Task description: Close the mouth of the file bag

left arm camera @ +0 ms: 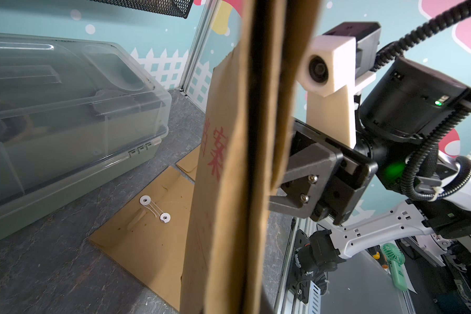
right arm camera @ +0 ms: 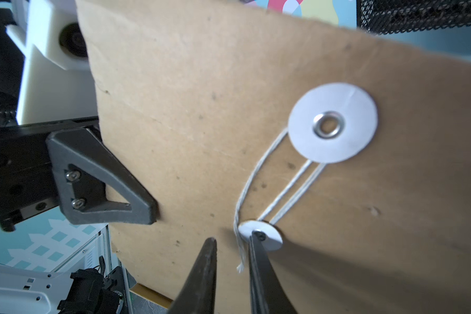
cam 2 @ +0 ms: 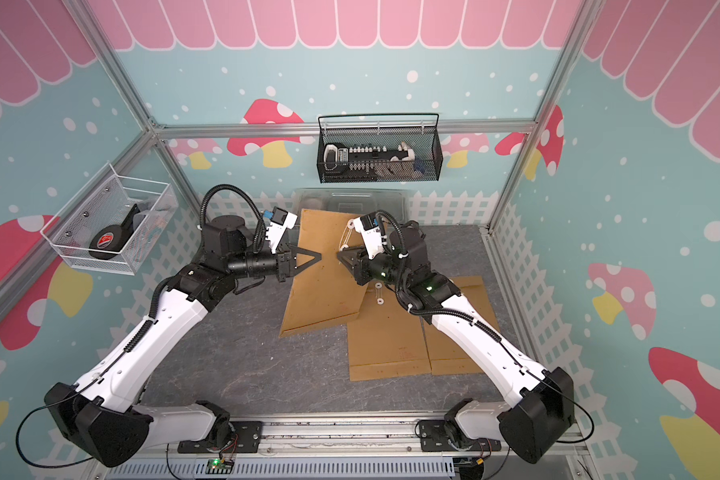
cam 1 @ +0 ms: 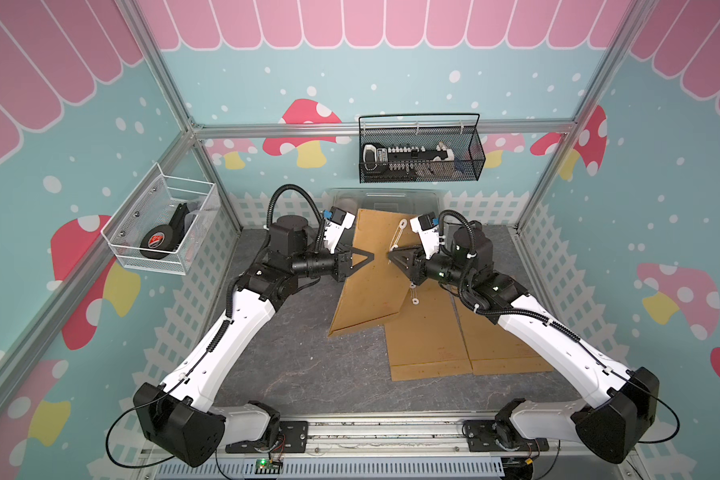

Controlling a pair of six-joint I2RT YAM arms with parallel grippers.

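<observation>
A brown file bag (cam 1: 376, 288) is held upright and tilted between the grippers, its flap face showing two white washers (right arm camera: 345, 123) and a white string (right arm camera: 256, 172) running between them, with a loose end hanging. My left gripper (cam 1: 369, 257) is shut on the file bag; in the left wrist view the bag's layered edge fills the middle. My right gripper has its fingertips at the lower, smaller washer (right arm camera: 269, 238), with no clear hold on the string visible.
More file bags (cam 1: 424, 344) lie flat on the right of the grey table. A lidded clear box (left arm camera: 62, 136) stands at the back, below a black mesh basket (cam 1: 420, 172). The table's front left is clear.
</observation>
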